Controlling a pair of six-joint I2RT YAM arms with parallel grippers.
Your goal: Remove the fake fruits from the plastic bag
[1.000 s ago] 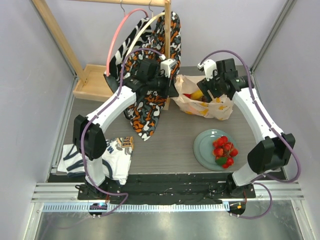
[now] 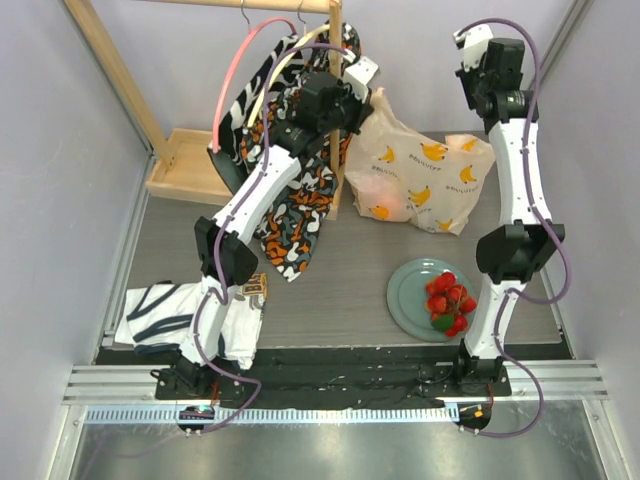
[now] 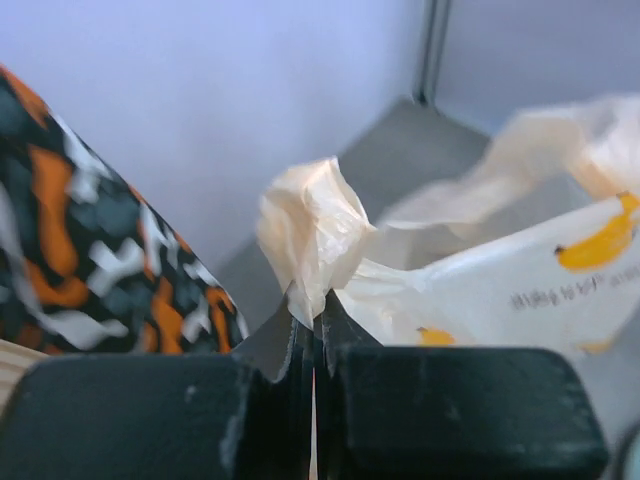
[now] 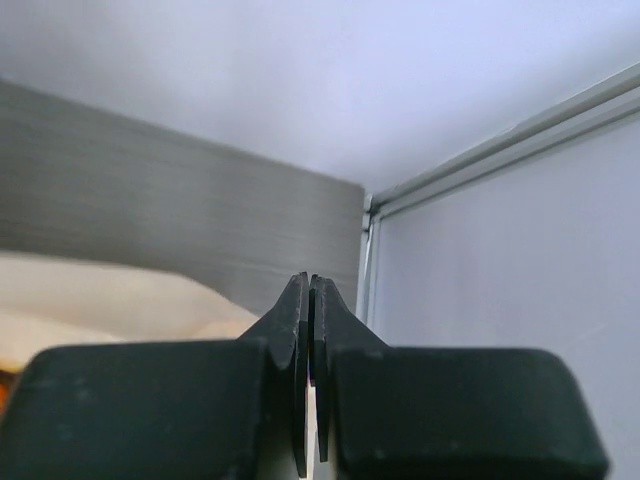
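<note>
The thin plastic bag (image 2: 415,170), printed with yellow bananas, stands at the back centre of the top view. Its upper left corner (image 3: 315,225) is pinched in my left gripper (image 2: 361,128), which is shut on the plastic. A pinkish tint shows through the bag's lower left side; the fruits inside are hidden. High at the back right, clear of the bag, my right gripper (image 2: 469,98) is shut; its fingertips meet in the right wrist view with nothing between them. Red fake fruits (image 2: 447,296), one green-leafed, lie on the blue-grey plate (image 2: 404,300).
Patterned clothes (image 2: 312,205) hang from a wooden rack (image 2: 185,170) left of the bag, close to the left arm. A folded white and dark cloth (image 2: 185,320) lies front left. Bare table lies between cloth and plate.
My left gripper rose and moved toward the back right, pulling the bag's left corner up. The right gripper left the bag's mouth, going up and right. The bag's front now hides its contents.
</note>
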